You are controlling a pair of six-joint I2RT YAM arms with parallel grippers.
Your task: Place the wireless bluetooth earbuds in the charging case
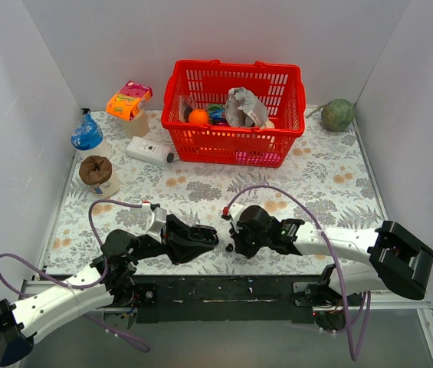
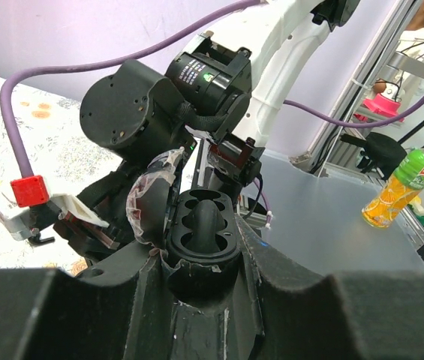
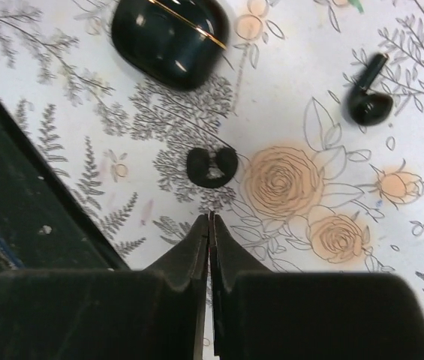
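Observation:
My left gripper (image 1: pixel 195 247) is shut on the black charging case (image 2: pixel 205 232), held above the table's front edge with empty slots showing. In the right wrist view my right gripper points at the table, fingertips close together with nothing visible between them. Just beyond them lies a small dark curved piece (image 3: pixel 212 172). An earbud (image 3: pixel 371 105) lies to the right. A dark glossy object (image 3: pixel 170 37) with a gold line is at the upper left.
A red basket (image 1: pixel 231 143) stands at the back, with a white bottle (image 1: pixel 149 150), containers at left and a green round object (image 1: pixel 338 115) at right. The middle of the table is clear.

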